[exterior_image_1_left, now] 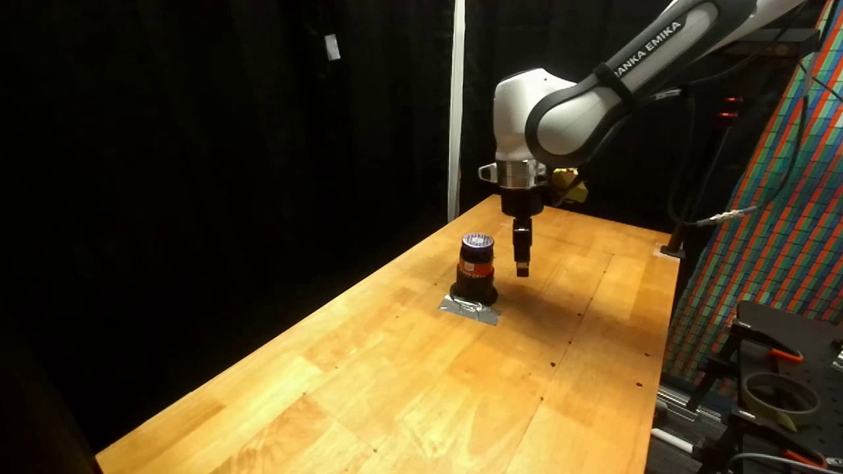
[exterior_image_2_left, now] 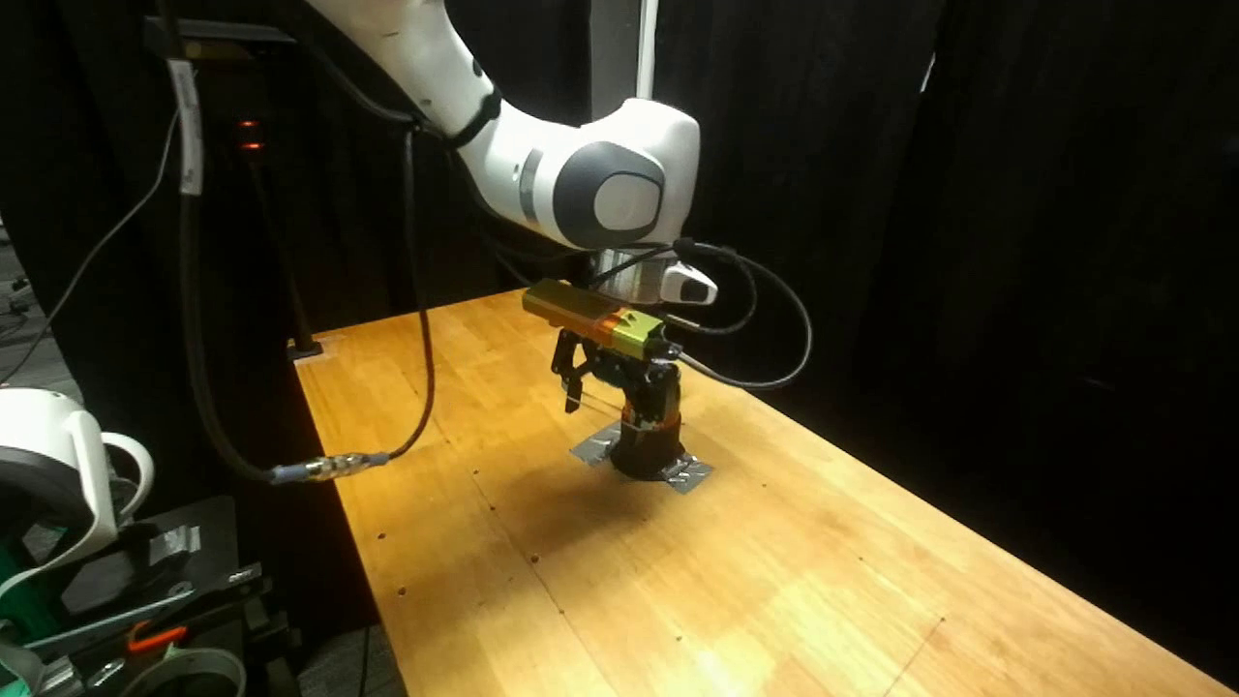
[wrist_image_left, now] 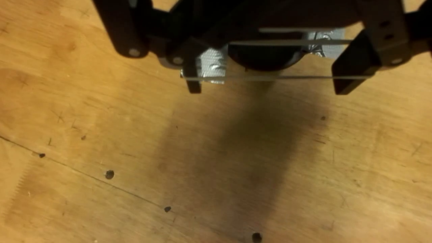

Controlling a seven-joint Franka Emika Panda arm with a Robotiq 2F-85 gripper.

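A dark cylinder with an orange label (exterior_image_1_left: 476,269) and a pale, ridged purple top stands upright in a black base (exterior_image_1_left: 474,289). Silver tape (exterior_image_1_left: 471,309) lies at the base's foot on the wooden table. In exterior view 1, my gripper (exterior_image_1_left: 522,270) points straight down, to the right of the cylinder and apart from it. The wrist view shows its two fingers (wrist_image_left: 348,73) wide apart, with only thin pale bands crossing the gap. Beyond them, the round black base (wrist_image_left: 265,58) shows partly, its upper part hidden by the gripper's linkage.
The wooden table (exterior_image_1_left: 379,395) is otherwise bare. Dark curtains hang along its far side. A black side cart (exterior_image_1_left: 798,332) with clamps and a tape roll (exterior_image_1_left: 780,395) stands off the right edge. A cable (exterior_image_2_left: 424,383) hangs beside the arm.
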